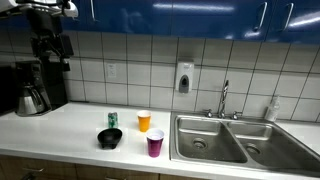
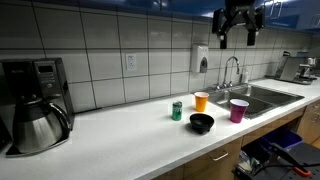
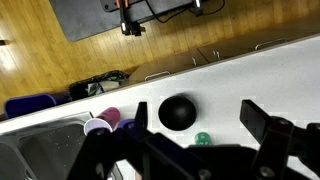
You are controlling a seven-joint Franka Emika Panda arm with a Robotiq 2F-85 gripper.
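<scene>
High above the counter, at the upper left of exterior view 1, my gripper [image 1: 51,56] hangs open with nothing between its fingers. Exterior view 2 has the gripper [image 2: 251,42] at the upper right, well clear of everything on the counter. A black bowl [image 1: 109,138] stands near the counter's front, with a small green can [image 1: 113,119] behind it. To their right are an orange cup [image 1: 144,121] and a magenta cup [image 1: 154,143]. Looking down, the wrist view shows the bowl [image 3: 178,112] and the green can [image 3: 203,139] between the dark fingers.
A double sink [image 1: 235,143] with a faucet [image 1: 222,99] fills the right side. A coffee maker [image 2: 38,103] stands at the left end. Blue cabinets [image 1: 220,19] hang above. The white counter [image 2: 110,140] is bare between coffee maker and bowl.
</scene>
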